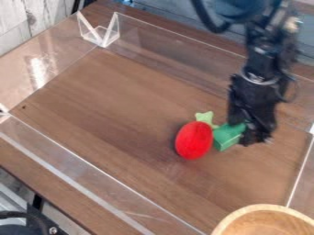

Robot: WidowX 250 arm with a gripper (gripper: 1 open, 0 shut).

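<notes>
A red oval object (193, 140) lies on the brown wooden surface, with a small light-green piece (205, 117) just above it. Beside it to the right is a green object (226, 138). My black gripper (241, 129) is low over the green object at its right side, partly hiding it; it is blurred, and its fingers stand open around or beside that object, exact contact unclear.
A wooden bowl (263, 223) sits at the lower right edge. Clear plastic rails border the surface (98, 110). A clear bracket (98, 29) stands at the upper left. The left and middle of the surface are free.
</notes>
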